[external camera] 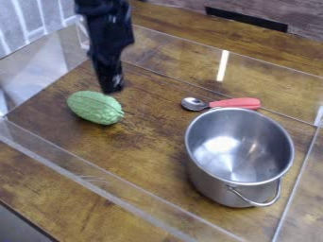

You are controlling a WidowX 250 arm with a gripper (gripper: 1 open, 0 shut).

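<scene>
My dark gripper (110,77) hangs at the upper left, above and a little behind a green bumpy gourd (94,108) lying on the wooden table; it looks shut, with nothing visible between its fingers, though it is blurred. A steel pot (237,151) with a wire handle stands at the right. Behind the pot lies a spoon (231,103) with a red handle.
A clear-walled enclosure surrounds the wooden table surface (151,161). The middle and front left of that surface are clear. A white strip stands upright-looking at the back.
</scene>
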